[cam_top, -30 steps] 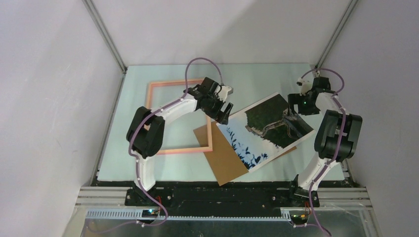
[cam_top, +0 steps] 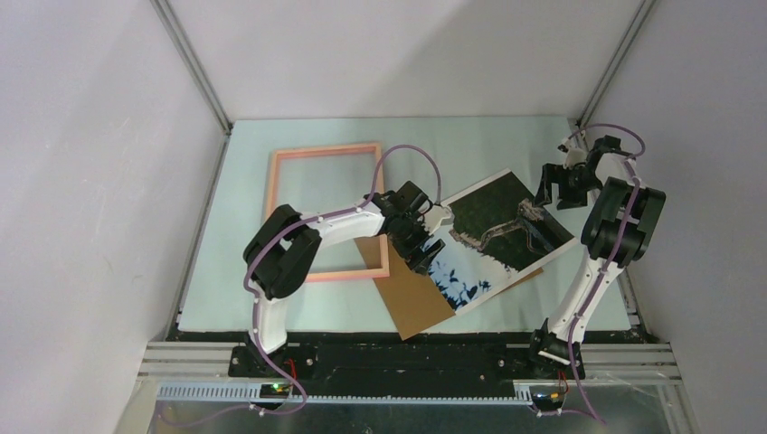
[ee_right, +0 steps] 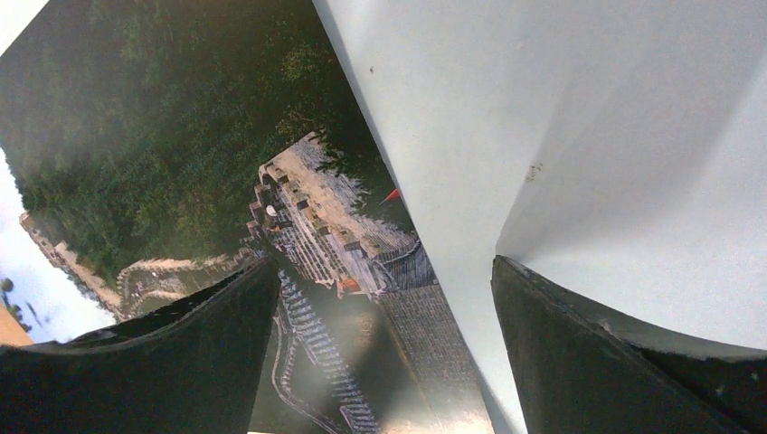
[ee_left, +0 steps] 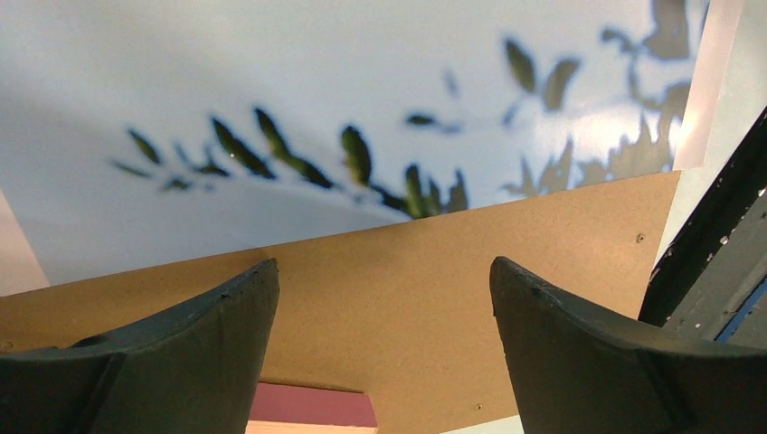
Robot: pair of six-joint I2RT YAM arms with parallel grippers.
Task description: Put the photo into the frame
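The photo (cam_top: 500,237), a landscape with a stone wall and a pale leafy end, lies slanted on the table over a brown backing board (cam_top: 418,300). At its leafy left edge hovers my left gripper (cam_top: 425,259), fingers apart; in the left wrist view the leafy end of the photo (ee_left: 362,117) lies ahead of the fingers (ee_left: 213,334), with nothing between them. My right gripper (cam_top: 553,194) stands open above the photo's far right edge. The right wrist view shows that edge (ee_right: 407,217) running between its fingers. Left of the photo lies the empty pink frame (cam_top: 330,276).
The backing board sticks out from under the photo and reaches beneath the frame's right side. Pale tabletop (cam_top: 470,145) is clear behind the photo, and walls enclose the table. A dark edge (cam_top: 411,336) bounds its front.
My left gripper has moved toward the front and slightly right, from the frame's corner side to the photo's leafy edge. The right gripper has shifted slightly right. Photo and frame lie unmoved.
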